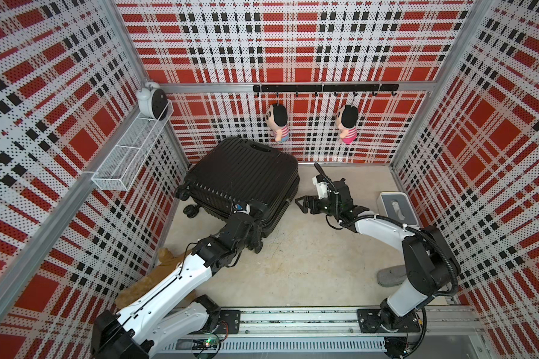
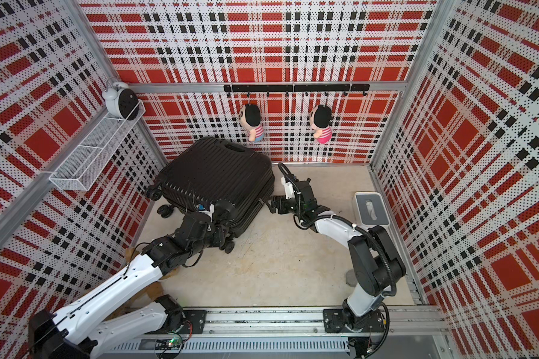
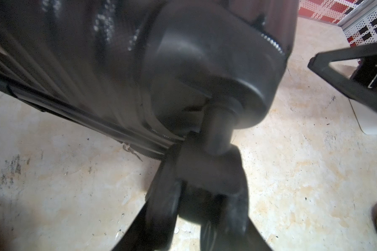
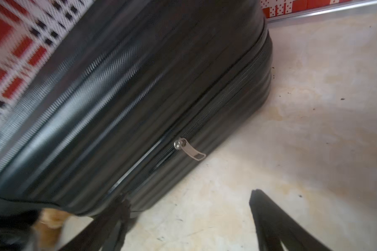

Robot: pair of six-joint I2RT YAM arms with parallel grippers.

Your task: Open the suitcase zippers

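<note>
A black ribbed suitcase [image 1: 242,170] lies flat at the back left of the floor. My left gripper is part open at a black caster wheel [image 3: 199,205] at the suitcase's near corner. Along the right side runs the zipper [image 4: 215,102]. A silver zipper pull [image 4: 192,150] hangs from it, partly over the lower shell. My right gripper is open in front of that side, its two fingers wide apart and apart from the pull. From above, the right gripper [image 1: 303,204] appears close to the suitcase's right side, at the height of the floor area.
A grey-white tray [image 1: 398,206] stands at the right wall, and a grey object [image 1: 391,275] lies near the right arm. Something brown and plush [image 1: 146,281] is under the left arm. Two dolls hang at the back. Floor in the middle is clear.
</note>
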